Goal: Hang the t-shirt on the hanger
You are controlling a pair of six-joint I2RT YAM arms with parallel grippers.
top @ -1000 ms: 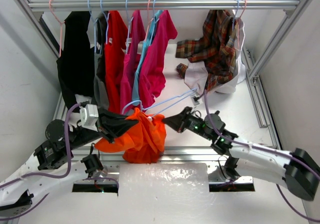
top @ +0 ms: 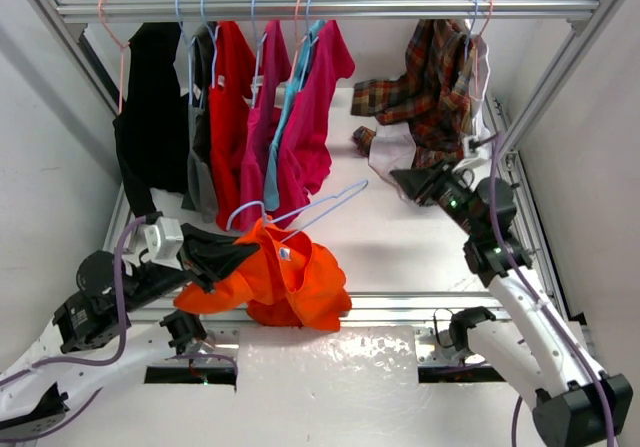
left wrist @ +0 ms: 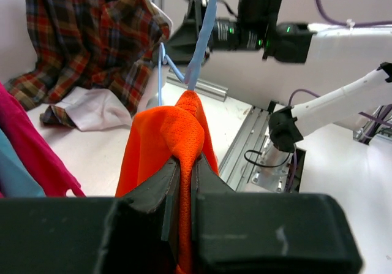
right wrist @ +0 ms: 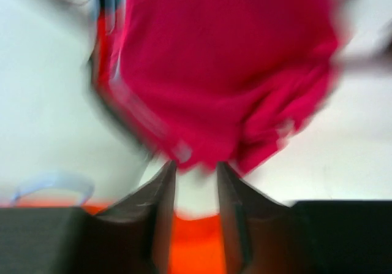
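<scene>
An orange t-shirt (top: 300,282) hangs bunched from my left gripper (top: 240,252), which is shut on its fabric; in the left wrist view the pinched cloth (left wrist: 184,133) rises between the fingers. A light blue hanger (top: 330,197) tilts above the shirt, one end at the pinched fabric, its long side reaching toward the right. My right gripper (top: 400,182) is apart from shirt and hanger, in front of the plaid shirts, its fingers partly open; its own wrist view is motion-blurred, and nothing clearly shows between them.
A metal rail (top: 330,9) holds black, grey, red, magenta (top: 310,127) and teal shirts on the left, plaid shirts (top: 430,97) on the right. The white floor (top: 400,247) between is mostly clear. Frame posts stand at both sides.
My right gripper has moved up and back, away from the orange shirt. My left gripper has shifted slightly down and left with shirt and hanger; the shirt's right part swung out and back down.
</scene>
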